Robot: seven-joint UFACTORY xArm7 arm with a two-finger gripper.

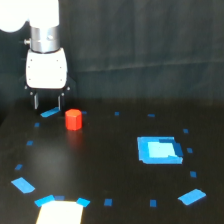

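Note:
At the upper left my gripper (48, 104) hangs down from the white arm. Its dark fingers (36, 100) stand apart, with no object seen between them. A small red hexagonal block (73, 120) lies on the black table to the right of the gripper and nearer the camera, apart from the fingers in this view. On the right of the table is a blue square outline (143, 150) around a pale, bright centre (161, 150).
Blue tape strips (22, 185) and several small blue marks dot the black table (110, 175). A bright, overexposed pale shape (59, 213) fills part of the front edge at left. A dark curtain (140, 50) hangs behind. Between block and square the table is clear of objects.

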